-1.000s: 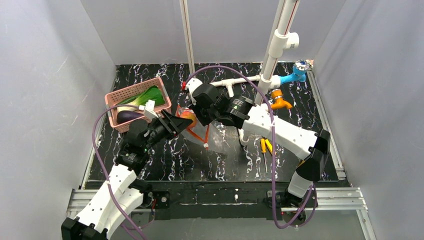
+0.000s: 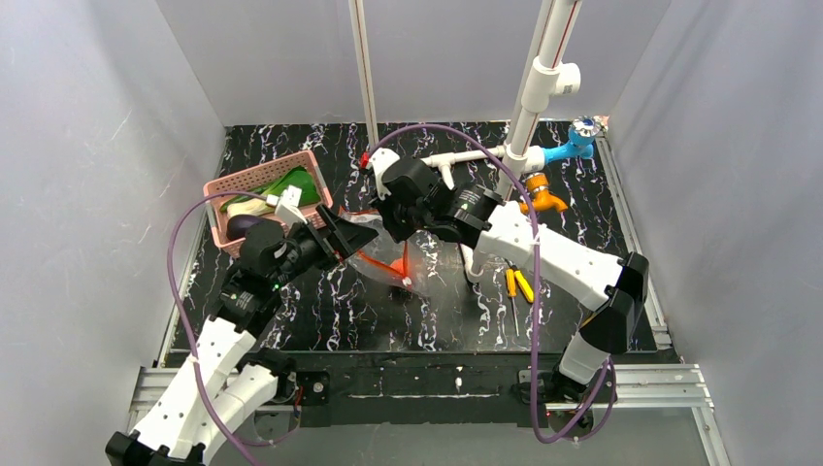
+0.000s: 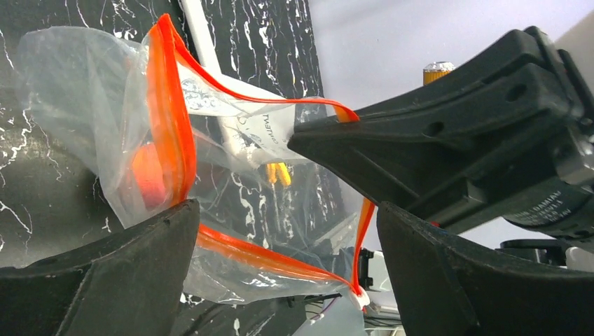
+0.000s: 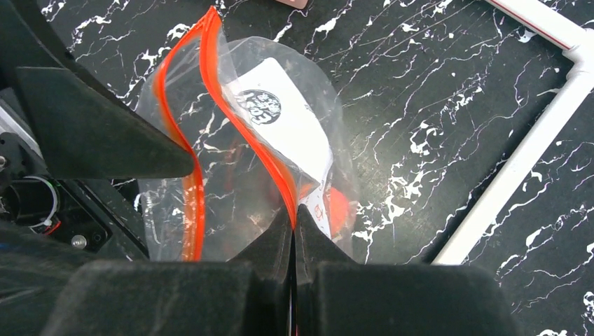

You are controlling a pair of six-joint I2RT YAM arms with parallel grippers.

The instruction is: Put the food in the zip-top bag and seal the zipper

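Observation:
The clear zip top bag (image 2: 419,278) with an orange zipper hangs between my arms, its mouth gaping in both wrist views. A round orange-red food item (image 2: 399,265) shows through the plastic, low in the bag; the left wrist view shows it behind the zipper strip (image 3: 168,119). My left gripper stands open at the bag's mouth, its fingers spread and nothing between them but a view into the bag. In the right wrist view, my right gripper is shut on the orange zipper edge (image 4: 260,145); its fingertips meet there.
A pink basket (image 2: 320,173) at the back left holds an eggplant (image 2: 243,225) and a leafy green vegetable (image 2: 296,182). White pipes (image 2: 473,155) with a blue valve (image 2: 575,148) stand at the back right. Yellow-handled tools (image 2: 511,283) lie right of the bag.
The round food was between my left fingers at the bag's mouth; now it is out of them and lower in the bag. Left fingers have opened. The right arm has shifted slightly right.

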